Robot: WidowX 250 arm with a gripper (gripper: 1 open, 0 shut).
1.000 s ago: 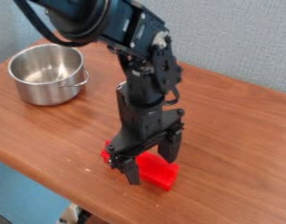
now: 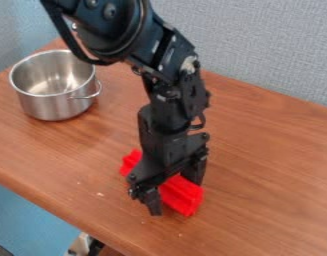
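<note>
A red block-like object [image 2: 181, 198] lies on the wooden table near its front edge. My black gripper [image 2: 171, 191] is lowered over it from above, its fingers on either side of the red object. Whether they are closed on it is hard to tell, as the gripper hides part of the object. A steel pot [image 2: 52, 100] with a handle stands at the back left.
The table [image 2: 266, 170] is clear to the right and behind. Its left front edge runs diagonally past the gripper, with a blue surface below. A grey wall stands at the back.
The gripper and arm have shifted slightly over the red object, which appears a little less exposed on the lower side. The pot has not moved.
</note>
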